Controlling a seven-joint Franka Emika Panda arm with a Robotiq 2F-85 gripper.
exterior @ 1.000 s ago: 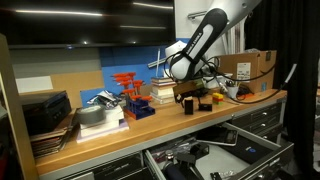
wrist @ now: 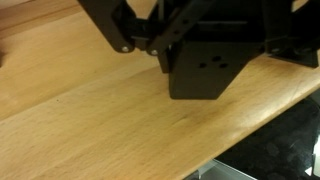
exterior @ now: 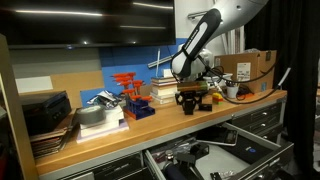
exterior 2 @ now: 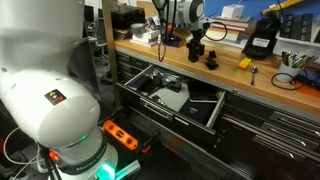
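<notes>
A small black block (exterior: 189,108) stands on the wooden counter (exterior: 140,133). In the wrist view this dark block (wrist: 205,80) has several small round holes in its face. My gripper is shut on it, with dark finger parts on both sides. The gripper (exterior: 186,97) sits low over the counter in exterior view 1. Its fingertips are hard to make out against the black block, and whether the block touches the wood cannot be told.
Below the counter a drawer (exterior 2: 172,100) is pulled out, with several dark items inside. Another dark object (exterior 2: 211,61) stands beside the gripper. Red stacked racks (exterior: 128,84) and books (exterior: 163,90) line the back. Bare wood lies left of the gripper.
Since one second ago my gripper has come down onto the black block and closed around it. The block itself shows no clear shift; the drawer is unchanged.
</notes>
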